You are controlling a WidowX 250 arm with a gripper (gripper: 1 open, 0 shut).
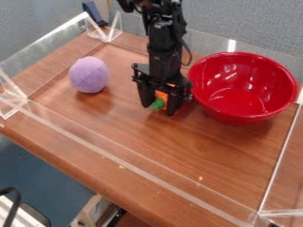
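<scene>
My black gripper (161,99) reaches down to the wooden table just left of the red bowl, its fingers around a small orange and green object (159,102). Whether the fingers press on that object or only surround it is unclear. A large red bowl (243,89) stands at the right, close to the gripper. A pale purple ball (89,74) rests on the table to the left of the gripper.
Clear low walls edge the wooden tabletop (154,168). The front middle of the table is bare. A grey wall stands behind, and dark and white items lie beyond the lower left edge.
</scene>
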